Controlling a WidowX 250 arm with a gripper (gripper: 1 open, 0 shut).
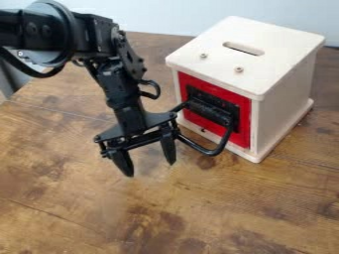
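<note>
My black gripper [145, 157] hangs from the arm at the centre-left, open, its two fingers pointing down above the wooden table, with nothing visible between them. To its right stands a pale wooden box [281, 109] with a slot and two small knobs on its flat top. Its front has a red panel [199, 85] with a black fitting and a black looped handle or tube [219, 144] that reaches out toward the gripper; whether it touches the gripper is unclear.
The wooden table [159, 218] is clear in front and to the left. A white area shows beyond the table's far left edge.
</note>
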